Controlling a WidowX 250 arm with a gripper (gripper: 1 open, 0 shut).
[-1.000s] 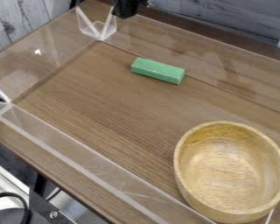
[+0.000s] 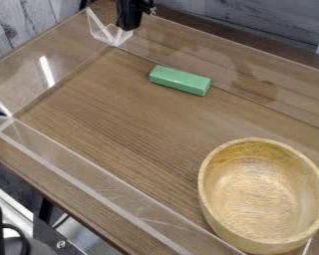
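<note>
The black gripper (image 2: 131,18) is at the top edge of the camera view, left of centre, mostly cut off by the frame. It looks shut, with nothing visible between its fingers. A green block (image 2: 179,81) lies on the wooden table (image 2: 116,134) below and to the right of it. A large light wooden bowl (image 2: 261,196) stands at the lower right.
A clear plastic piece (image 2: 111,30) is at the back, just left of the gripper. Clear strips run along the left and front of the table. The middle and left of the tabletop are free. Dark cables lie beyond the lower left edge.
The gripper has shifted slightly at the top edge, now showing a little lower than a second ago. The block and bowl have not moved.
</note>
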